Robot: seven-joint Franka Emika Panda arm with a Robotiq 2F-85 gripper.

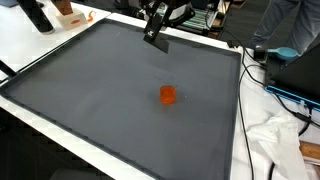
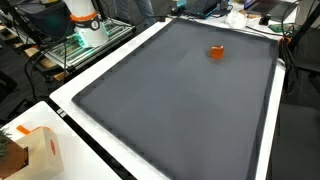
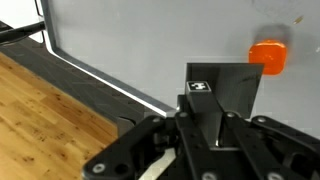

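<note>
In exterior view 1 my gripper (image 1: 154,32) is over the far edge of the grey board, a dark flat piece (image 1: 157,41) hanging below it at a tilt. From the wrist view, the gripper is shut on this dark square piece (image 3: 238,84), whose face spreads out behind the fingers. An orange round object (image 3: 267,57) lies on the board beyond the piece's upper right corner, apart from it. The same orange object (image 1: 167,95) is near the board's middle in exterior view 1. Exterior view 2 shows the orange object (image 2: 217,52) towards the far end; my gripper cannot be made out there.
Bare grey board (image 1: 90,90) surrounds the orange object, with a dark grey rim along its edges. A crumpled white cloth (image 1: 275,140) lies outside the board at right. Cables (image 1: 262,70) run past that side.
</note>
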